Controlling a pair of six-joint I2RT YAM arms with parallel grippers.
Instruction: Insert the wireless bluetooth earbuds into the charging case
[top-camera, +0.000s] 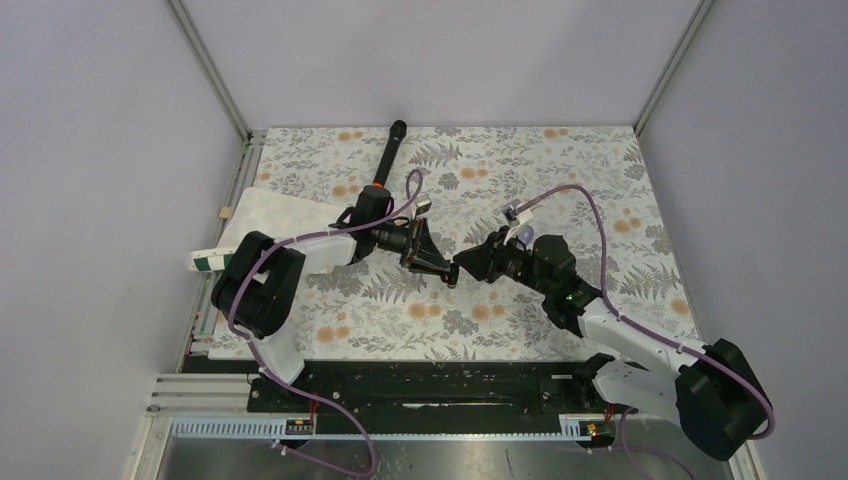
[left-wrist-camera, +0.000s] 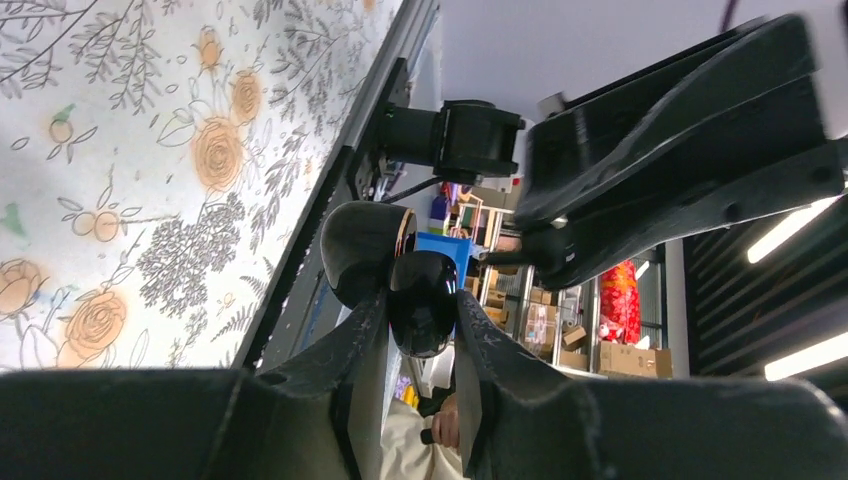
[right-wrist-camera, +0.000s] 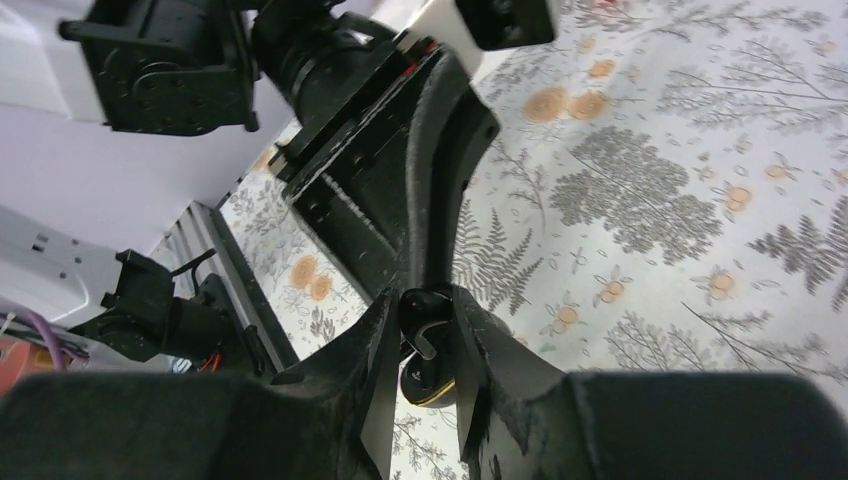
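My left gripper is shut on the small glossy black charging case, whose rounded halves show in the left wrist view at and above the fingertips. My right gripper is close by on the right, in the air. In the right wrist view its fingertips are shut on a small black earbud, just in front of the case. Whether the earbud touches the case I cannot tell.
A black microphone with an orange end lies at the back of the flowered table. A white sheet with a green-edged box is at the left. The back right is clear.
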